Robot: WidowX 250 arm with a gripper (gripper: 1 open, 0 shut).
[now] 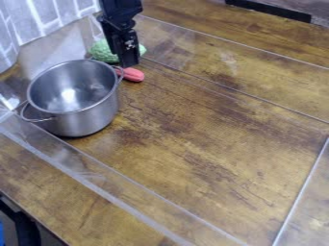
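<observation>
My black gripper [121, 48] hangs at the upper left, just behind and above the steel pot [73, 100], over a green object [100, 52] that it partly hides. I cannot tell whether its fingers are open or shut, or whether anything is between them. A pink-red object [130, 73] lies on the wooden table beside the pot's back right rim.
The wooden table [213, 125] is empty across the middle and right, with clear strips along its sides. A pale grey-white patterned surface [33, 29] borders the back left. A dark object [13, 229] sits at the lower left corner.
</observation>
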